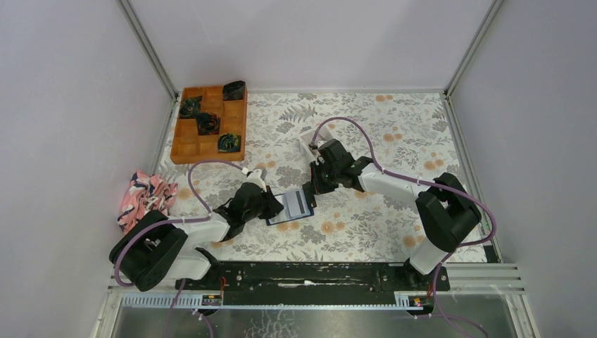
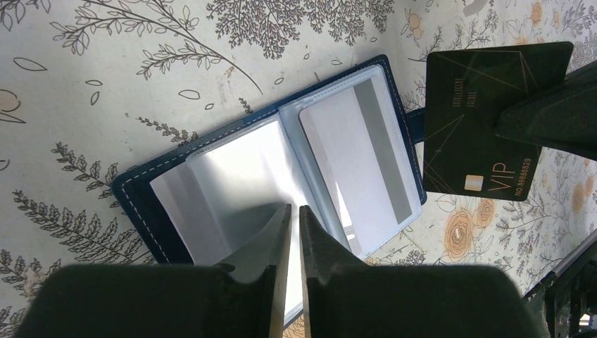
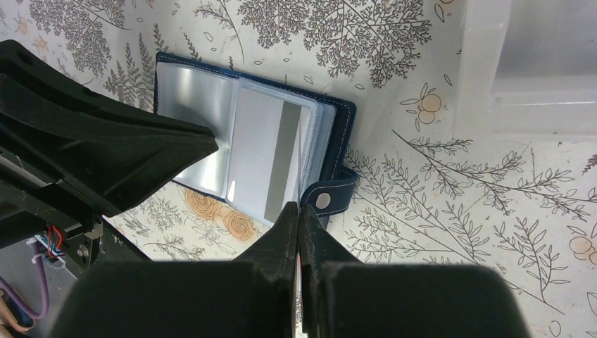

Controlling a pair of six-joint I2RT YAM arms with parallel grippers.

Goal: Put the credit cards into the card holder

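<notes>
The navy card holder (image 1: 288, 218) lies open on the table, clear sleeves up, a silver-striped card (image 2: 352, 155) showing in its right half. My right gripper is shut on a black VIP card, held at the holder's right side by the strap, seen edge-on in the right wrist view. My left gripper is over the holder's left sleeves, its fingertips close together with a narrow gap; nothing clearly shows between them.
An orange compartment tray (image 1: 184, 144) with dark items stands at the back left. A white translucent bin (image 3: 528, 113) is behind my right gripper. Pink cloth (image 1: 144, 201) lies at the far left. The table's right side is clear.
</notes>
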